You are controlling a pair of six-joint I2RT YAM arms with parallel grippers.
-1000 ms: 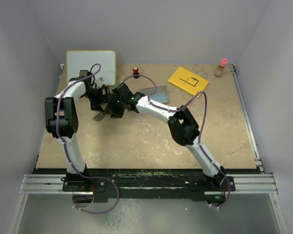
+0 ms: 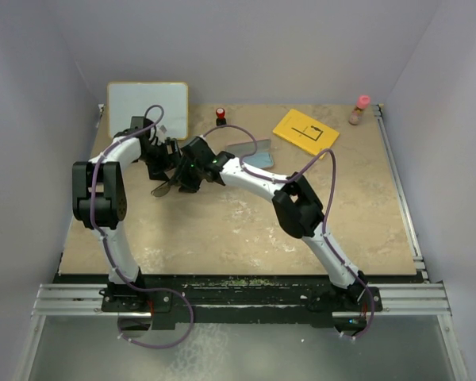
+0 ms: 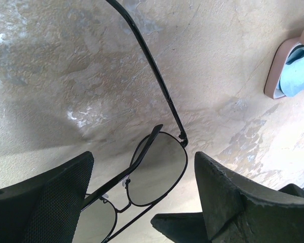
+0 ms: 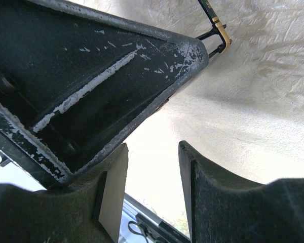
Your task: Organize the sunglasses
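The sunglasses (image 3: 157, 172), thin black metal frame with dark lenses, lie under my left gripper in the left wrist view. One temple arm stretches away across the table; the other folds up near the left finger. My left gripper is part open, and I see no grip on the frame. In the top view a lens (image 2: 161, 190) shows below the two grippers. My right gripper stands part open with only bare table between its fingers. A hinge end of the sunglasses (image 4: 223, 38) appears at the top of the right wrist view.
A large black scratched part, apparently the left gripper, crowds close to my right gripper. An open case (image 2: 258, 159) with blue cloth lies behind the right arm. A yellow board (image 2: 305, 131), a red-topped bottle (image 2: 220, 117) and a white board (image 2: 147, 99) stand at the back. Front table is clear.
The left arm has shifted very slightly. Otherwise both arms and the sunglasses look the same in the top view.
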